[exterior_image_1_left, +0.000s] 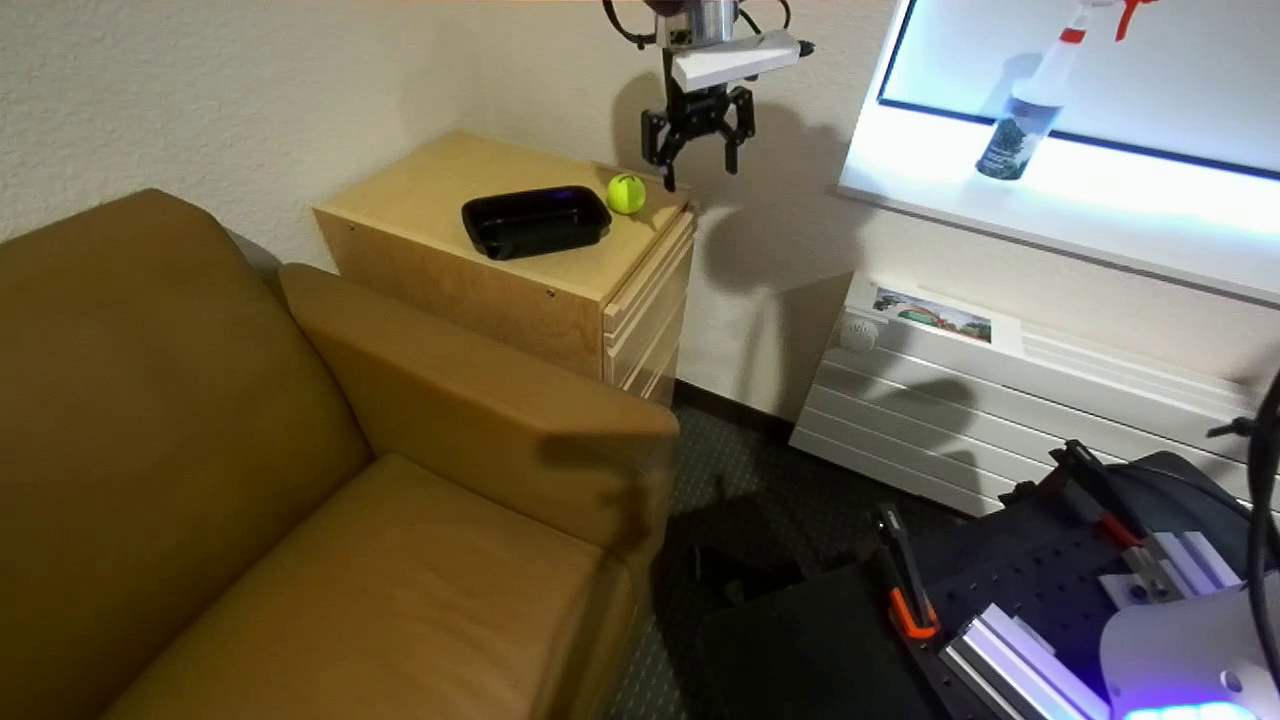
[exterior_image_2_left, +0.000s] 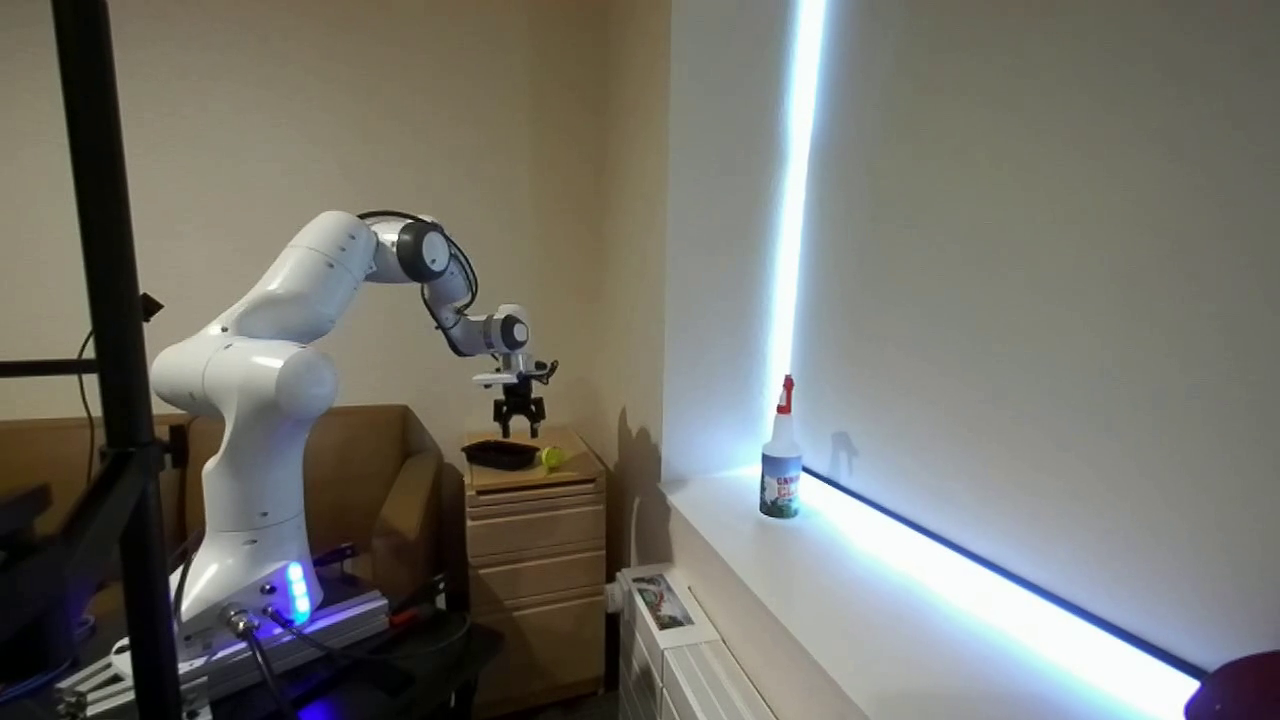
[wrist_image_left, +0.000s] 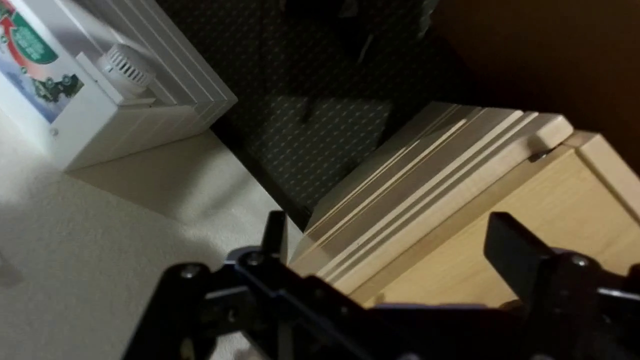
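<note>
A yellow-green ball (exterior_image_1_left: 626, 193) rests on the wooden cabinet top (exterior_image_1_left: 462, 161), close beside the right end of a black tray (exterior_image_1_left: 536, 223). In the second exterior view the tray (exterior_image_2_left: 500, 454) and ball (exterior_image_2_left: 552, 457) show on the same cabinet, below the hand. My gripper (exterior_image_1_left: 702, 172) hangs in the air above the cabinet's drawer-side edge, fingers pointing down. Its fingers (wrist_image_left: 514, 249) stand wide apart in the wrist view, with nothing between them. Neither ball nor tray can be made out clearly there; the hand covers that lower part.
A brown sofa (exterior_image_1_left: 480, 396) adjoins the cabinet. Against the wall stands a white radiator (exterior_image_1_left: 888, 390), below a window sill (exterior_image_2_left: 732, 504) with a spray bottle (exterior_image_2_left: 780, 462). The air around the gripper is free; the wall is behind it.
</note>
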